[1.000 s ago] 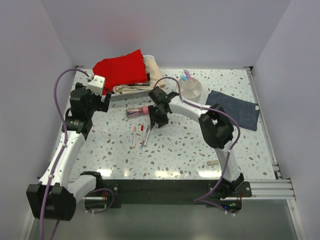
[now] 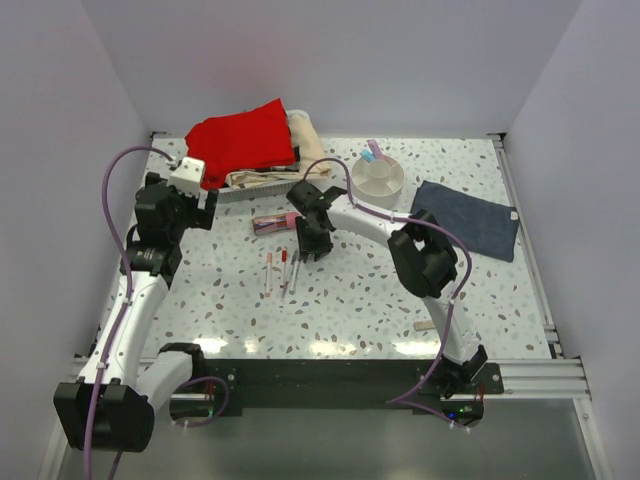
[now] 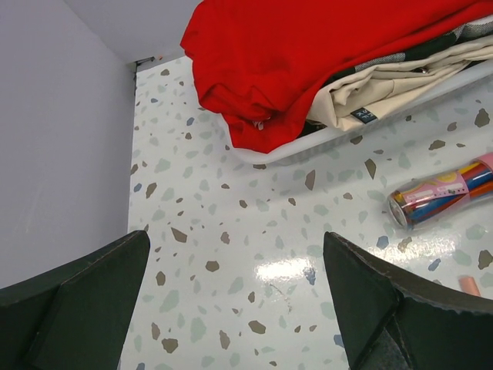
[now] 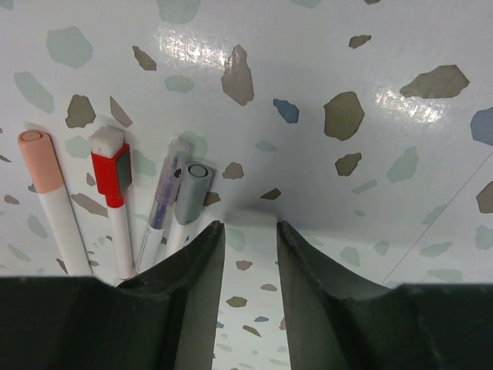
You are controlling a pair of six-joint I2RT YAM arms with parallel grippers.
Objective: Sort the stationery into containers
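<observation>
Side by side on the speckled table lie an orange-capped marker (image 4: 42, 166), a red-clipped marker (image 4: 113, 181), a clear pen (image 4: 166, 189) and a grey-capped marker (image 4: 192, 196). Just right of them, low over the table, my right gripper is partly open with only bare table between its fingers; the grey-capped marker is outside the left finger. My left gripper stands wide open and empty above the left side. A clear tube of coloured pencils (image 3: 443, 193) lies on its side. At the back, a white round container (image 2: 395, 197) holds cups and purple and blue items.
A white basket (image 3: 293, 146) with red and beige cloth stands at the back left. A dark blue cloth (image 2: 468, 220) lies at the right and a small beige block (image 2: 425, 325) near the front right. The front middle is clear.
My right gripper has shifted slightly left. The grey-capped marker beside it has swung closer to the others. The left arm has moved slightly left.
</observation>
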